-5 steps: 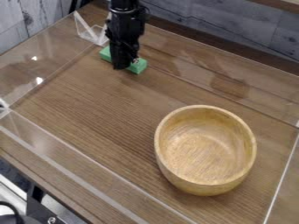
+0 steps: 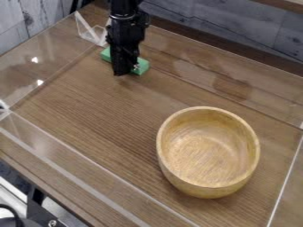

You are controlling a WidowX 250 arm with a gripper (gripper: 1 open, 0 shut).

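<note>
My black arm reaches down from the top edge to a green object (image 2: 138, 65) on the wooden table near the back. The gripper (image 2: 123, 66) is low against the left part of the green object; its fingers are dark and small, so I cannot tell whether they are closed on it.
A large empty tan bowl (image 2: 207, 152) sits at the front right. A clear plastic item lies left of the arm at the back. The middle and left of the wooden table (image 2: 83, 133) are bare.
The gripper has shifted very slightly and sits a little differently against the green object. The bowl has not moved.
</note>
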